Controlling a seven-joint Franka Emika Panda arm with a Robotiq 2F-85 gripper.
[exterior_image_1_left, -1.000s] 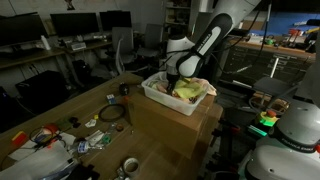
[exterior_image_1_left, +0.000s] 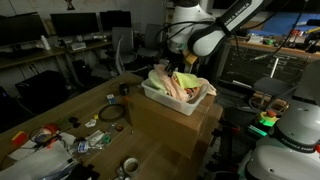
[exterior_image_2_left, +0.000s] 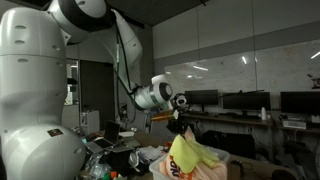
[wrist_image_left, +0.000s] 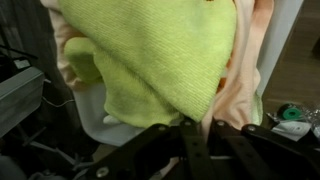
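Observation:
A yellow-green cloth (wrist_image_left: 150, 50) fills much of the wrist view, bunched up toward my gripper, which is shut on it. A pale peach cloth (wrist_image_left: 243, 85) runs along its right side, also gathered close to the fingers; whether it is pinched too is unclear. In the second exterior view the yellow-green cloth (exterior_image_2_left: 196, 153) hangs down from the gripper (exterior_image_2_left: 186, 132), with peach cloth beside it. A white bin (exterior_image_1_left: 155, 94) stands below, and cloth (exterior_image_1_left: 178, 86) drapes from the gripper (exterior_image_1_left: 181, 68) down into it.
The bin rests at the right end of a brown table (exterior_image_1_left: 100, 100). Cables, a black ring cable (exterior_image_1_left: 112, 112) and small parts lie scattered over the table's left side. A bare stretch of tabletop lies in front of the bin. Monitors (exterior_image_2_left: 252, 102) stand on a desk behind.
The arm has risen from the bin, with the gripper now above the rim. Cloth that lay inside the bin is now stretched upward beneath the gripper.

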